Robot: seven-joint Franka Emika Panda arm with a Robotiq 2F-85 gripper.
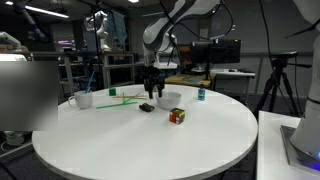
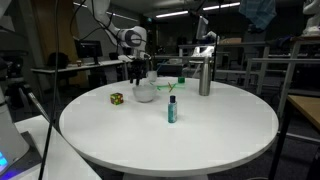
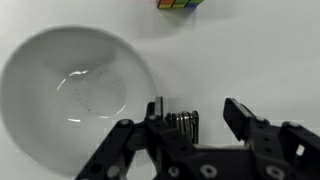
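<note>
In the wrist view my gripper points down at the table with its fingers apart. A small dark object with a ridged, silvery end (image 3: 183, 122) shows in the gap, nearer the left finger; nothing is clasped. The white bowl (image 3: 75, 95) is empty and lies just left of that finger. In exterior view 1 a small black object (image 1: 147, 107) rests on the table left of the bowl (image 1: 169, 100), with the gripper (image 1: 155, 93) close above and behind it. A multicoloured cube (image 1: 177, 116) sits in front of the bowl.
A white mug (image 1: 83, 100) with something blue in it and green sticks (image 1: 123, 103) lie on the left part of the table. A blue-labelled bottle (image 1: 201, 95) and a tall grey flask (image 2: 205, 80) stand apart. The white table's front (image 1: 140, 150) is clear.
</note>
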